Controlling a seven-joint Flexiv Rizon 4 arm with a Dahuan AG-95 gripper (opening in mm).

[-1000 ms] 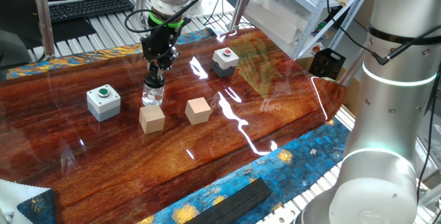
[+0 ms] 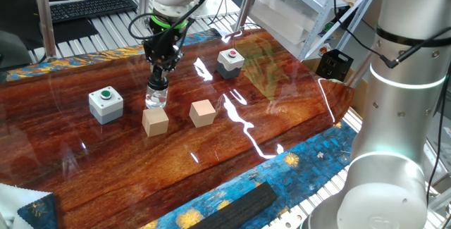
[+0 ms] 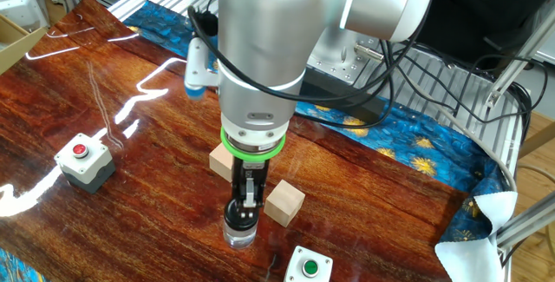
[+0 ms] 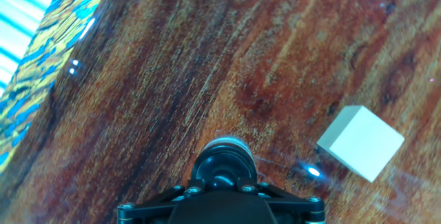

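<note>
A clear jar [image 2: 156,97] with a black top stands on the glossy wooden table in exterior view 1, with its glass base also showing in exterior view 2. Directly above it, my gripper [image 2: 159,75] points down, and its narrowed fingers meet the black top. From the wrist view, the round black lid [image 4: 224,160] sits between the drawn-in finger linkages; the finger pads themselves are hidden. The fingers look shut on that top. Close to the jar are two wooden cubes: one cube [image 2: 155,122] just in front, another cube [image 2: 203,113] to its right.
A green-button box [image 2: 106,106] stands left of the jar in exterior view 1, and a red-button box [image 2: 230,63] farther back right. Blue patterned cloth [image 2: 289,169] borders the table's near edge. Bare wood [image 2: 106,165] lies in front of the cubes.
The upper part of my gripper has shifted very slightly in exterior view 1. The jar, cubes and button boxes stay where they were.
</note>
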